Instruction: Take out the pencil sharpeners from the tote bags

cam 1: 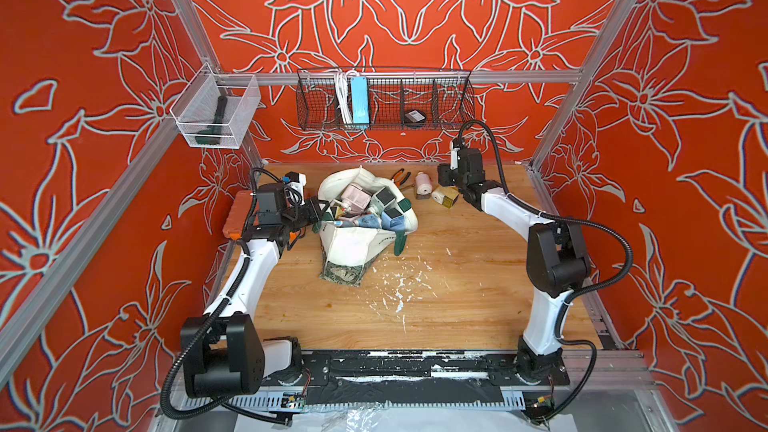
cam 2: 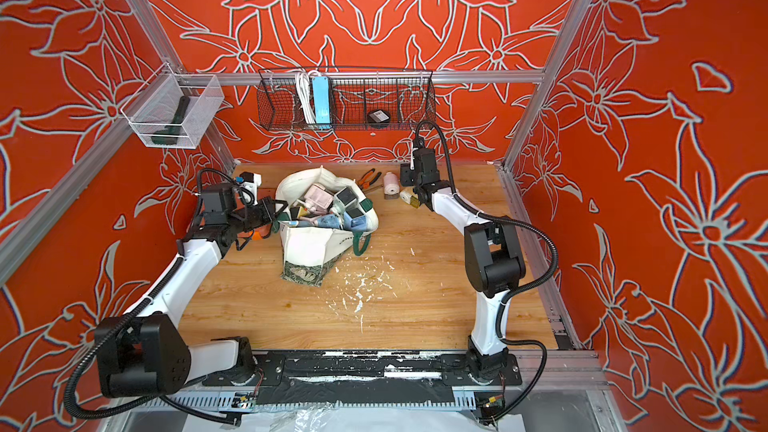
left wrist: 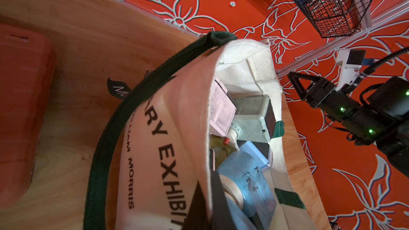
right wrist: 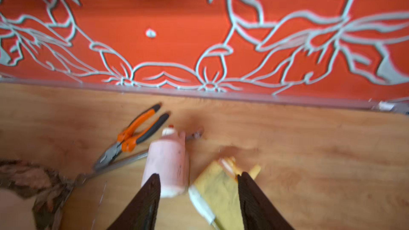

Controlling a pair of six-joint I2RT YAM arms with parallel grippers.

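A cream tote bag (cam 1: 352, 248) with green straps sits left of centre, holding several sharpeners and other items: pink (left wrist: 221, 106), pale green (left wrist: 251, 117) and blue (left wrist: 245, 183). My left gripper (cam 1: 318, 209) is shut at the bag's left rim; whether fabric is between its fingers is unclear. My right gripper is part open above the back right of the table, over a pink sharpener (right wrist: 165, 168) and a yellow one (right wrist: 217, 187) lying outside the bag, with nothing seen between its fingers.
Pliers (right wrist: 127, 138) and a metal rod lie at the back. An orange case (left wrist: 21, 110) is at the left. A wire basket (cam 1: 384, 104) and a clear bin (cam 1: 216, 112) hang above. The front and right of the table are mostly free, with white scraps near the middle.
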